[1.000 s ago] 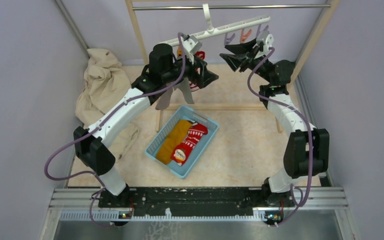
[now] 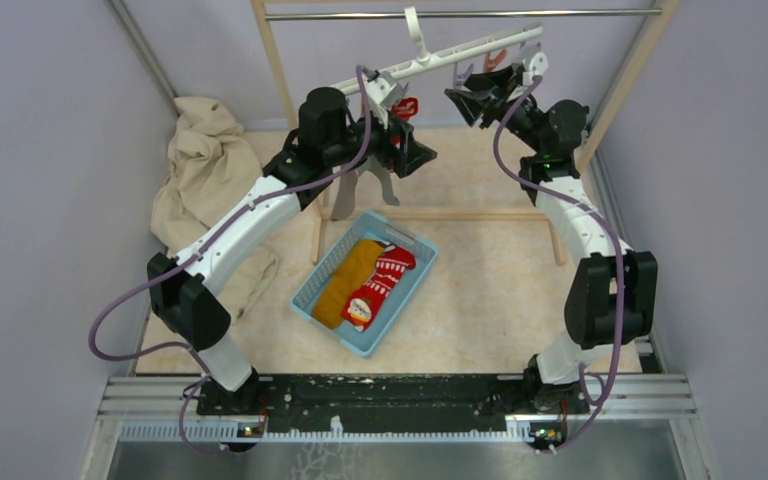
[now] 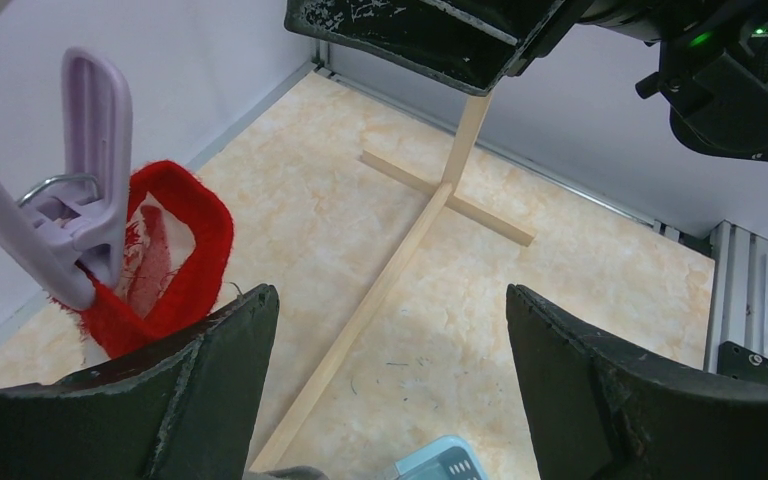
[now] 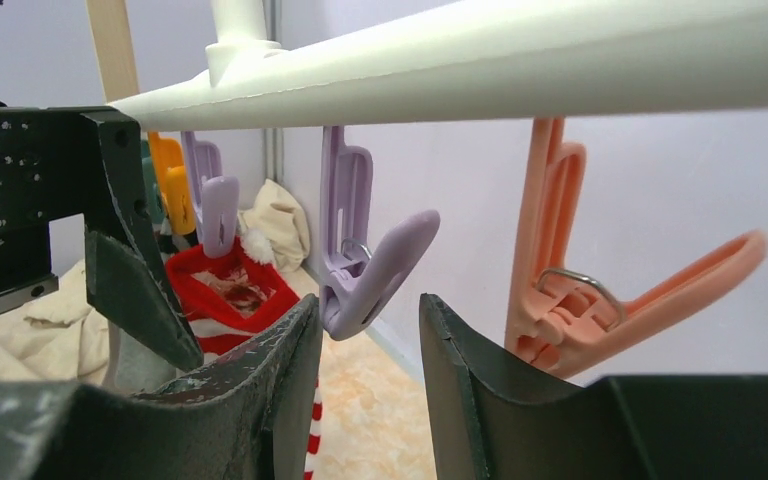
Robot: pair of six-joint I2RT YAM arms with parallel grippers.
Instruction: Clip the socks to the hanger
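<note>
The white hanger (image 2: 460, 52) carries lilac, peach and other clips. A red sock (image 3: 200, 250) hangs from a lilac clip (image 3: 100, 160), left of my open left gripper in the left wrist view; grey socks (image 2: 375, 185) hang nearby. My right gripper is part open around the lower end of an empty lilac clip (image 4: 360, 280) or just before it; contact is unclear. An empty peach clip (image 4: 550, 320) is to its right. A mustard sock (image 2: 345, 280) and a red patterned sock (image 2: 378, 285) lie in the blue basket (image 2: 305, 300).
A beige cloth (image 2: 200, 180) lies at the left. The wooden rack (image 2: 630, 60) frames the hanger. The floor right of the basket is clear.
My right gripper has shifted toward the back and slightly to the right. The left arm is nearly still; the hanging socks swing slightly.
</note>
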